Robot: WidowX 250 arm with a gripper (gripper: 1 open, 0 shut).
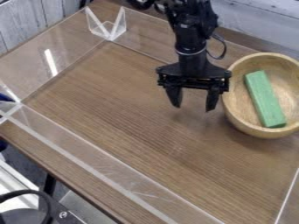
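Observation:
My black gripper (193, 94) hangs open at the top centre of the camera view, its two fingers pointing down, nothing visible between them. To its right a round tan bowl (277, 72) holds a long green block (264, 99). The gripper's right side is close beside the bowl's left rim; whether they touch I cannot tell.
Bare wooden table (128, 149) fills the left and front, with clear acrylic panels along its edges. A clear angular object (107, 26) stands at the back left. A black cable lies at the lower left corner.

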